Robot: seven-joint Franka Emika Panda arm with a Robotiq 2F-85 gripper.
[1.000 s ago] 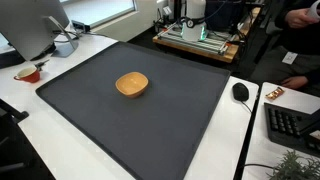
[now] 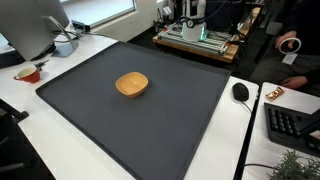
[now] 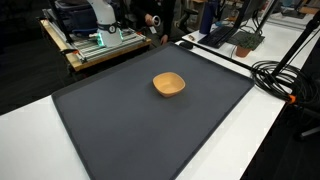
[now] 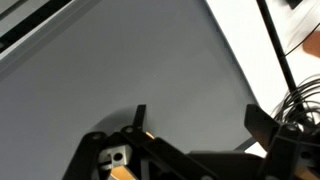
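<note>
An orange bowl (image 2: 132,84) sits on the dark grey mat (image 2: 150,135), near its middle in the first exterior view. In the second exterior view the same bowl (image 3: 169,84) stands upright and looks empty, with bare mat around it. My gripper shows at the bottom of the wrist view, its fingers wide apart. Only the grey mat (image 4: 120,55) shows between them. A small orange patch shows behind the gripper's left side; I cannot tell whether it is the bowl. Neither exterior view shows the gripper clearly.
A red cup (image 2: 30,74) stands at the far left. On the right lie a black mouse (image 2: 240,92) and a keyboard (image 2: 292,128). Coiled black cables (image 3: 284,80) sit beside the mat. Most of the mat is clear.
At the right edge of the first exterior view, a person's hand with a round white object has moved down and slightly left. The bowl has stayed put.
</note>
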